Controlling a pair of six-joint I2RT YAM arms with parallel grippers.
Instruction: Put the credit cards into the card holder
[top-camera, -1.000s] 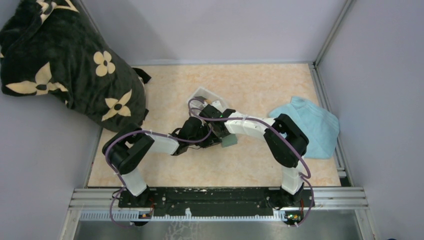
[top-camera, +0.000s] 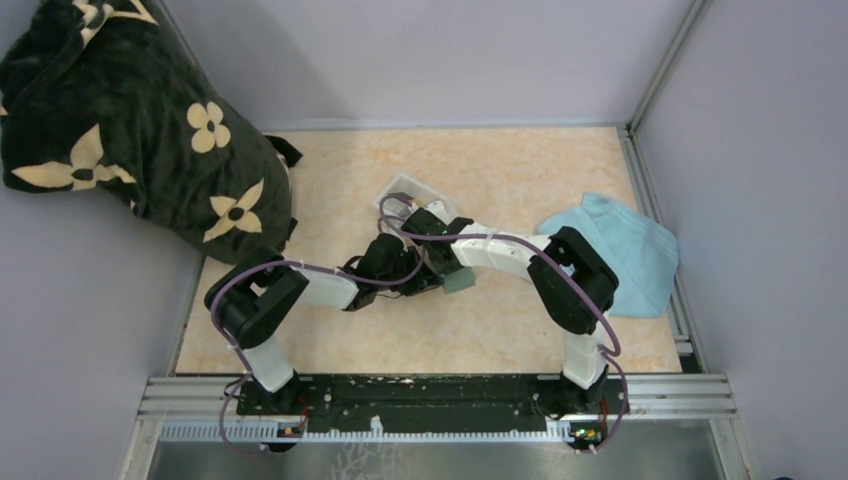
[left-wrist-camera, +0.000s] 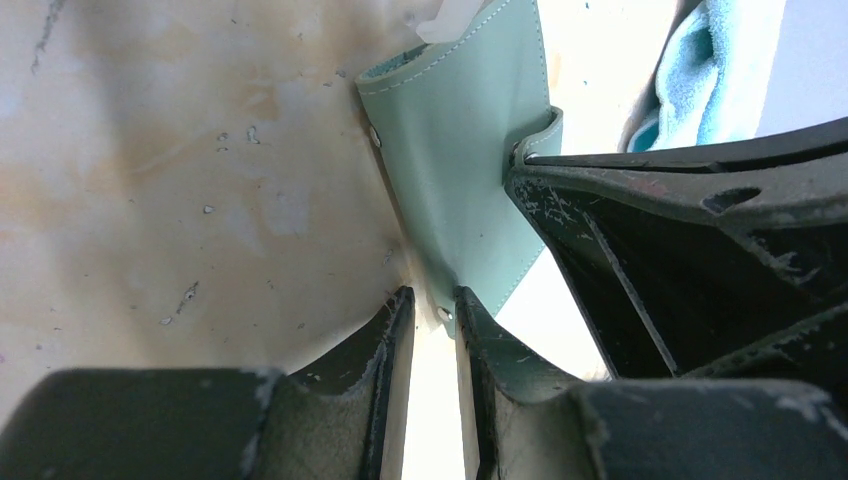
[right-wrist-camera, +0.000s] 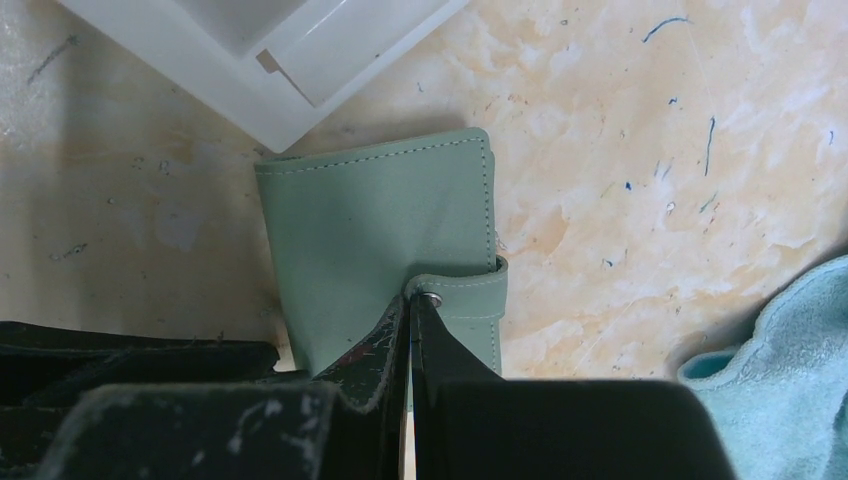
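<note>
The green card holder (right-wrist-camera: 370, 220) lies folded on the table, its narrow snap strap (right-wrist-camera: 465, 295) laid across the front. In the right wrist view my right gripper is shut, with its tips against the strap by the metal snap; no cards show between them. My left gripper is open by a narrow gap at the holder's lower corner, as the left wrist view shows. From above, both arms hide most of the holder (top-camera: 459, 280). No credit card can be made out clearly; whether any sit inside the holder is hidden.
A white plastic tray (right-wrist-camera: 285, 110) stands close behind the holder, its contents mostly covered by the right arm in the top view. The light blue cloth (top-camera: 625, 255) lies at the right, a dark patterned cushion (top-camera: 150, 140) at the left. The front of the table is bare.
The left arm and the tray look still.
</note>
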